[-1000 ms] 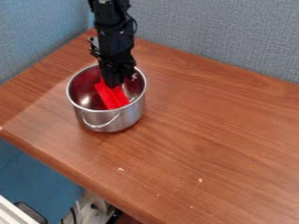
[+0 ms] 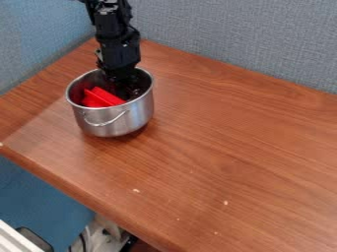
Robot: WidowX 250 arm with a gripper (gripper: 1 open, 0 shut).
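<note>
A steel pot [image 2: 113, 120] with a wire handle stands on the left part of the wooden table. Red pieces [image 2: 102, 97] lie inside it. My black gripper [image 2: 121, 83] reaches down from the top into the pot's back right part, behind the red pieces. Its fingertips are dark and partly hidden by the pot, so I cannot see whether they are open or shut.
The middle and right of the table are clear. Grey-blue padded walls border the back and left. The table's edge runs along the lower left, with white and dark items below it.
The pot has shifted back and to the left with the red pieces in it. My gripper has moved left and sits lower in the pot.
</note>
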